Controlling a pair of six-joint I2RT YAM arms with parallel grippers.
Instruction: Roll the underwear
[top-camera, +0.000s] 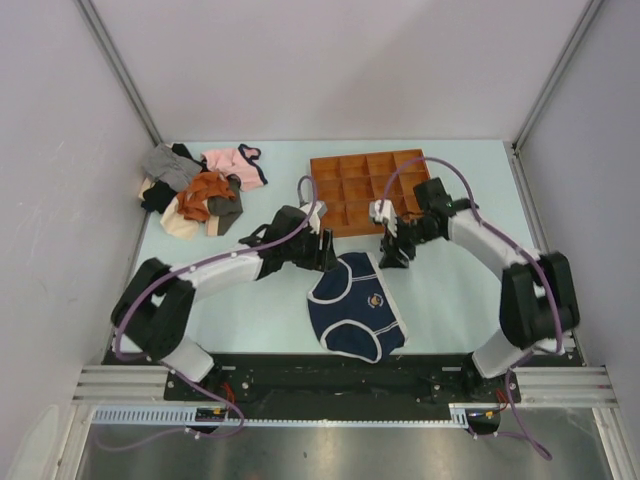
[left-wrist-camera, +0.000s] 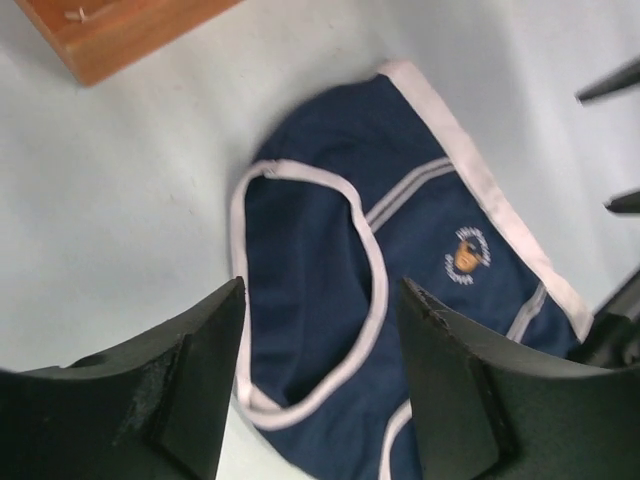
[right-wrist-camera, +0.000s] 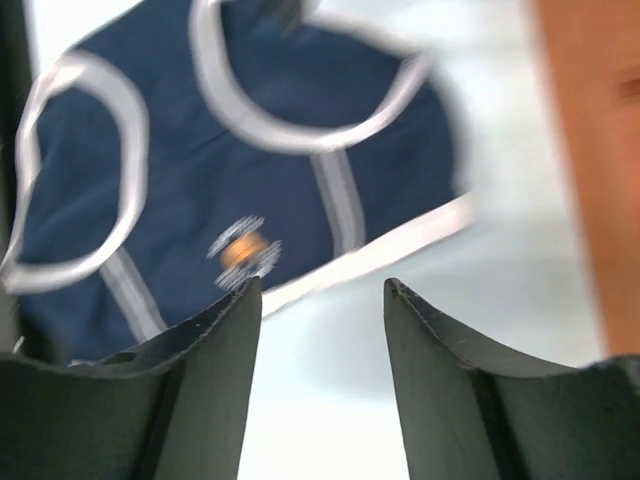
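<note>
The navy underwear (top-camera: 350, 305) with pale pink trim lies flat near the table's front edge, its waistband side to the right. Over its back left corner hovers my left gripper (top-camera: 326, 262), part open; in the left wrist view the cloth (left-wrist-camera: 300, 250) shows between and beyond its fingers, not gripped. My right gripper (top-camera: 396, 260) is open near the back right corner. In the right wrist view its fingers (right-wrist-camera: 225, 345) stand apart, with the waistband (right-wrist-camera: 370, 255) just beyond the tips and bare table between them.
A brown compartment box (top-camera: 370, 190) stands right behind both grippers, partly covered by the arms. Several crumpled garments (top-camera: 205, 190) are heaped at the back left. Bare table (top-camera: 460, 290) lies to the right.
</note>
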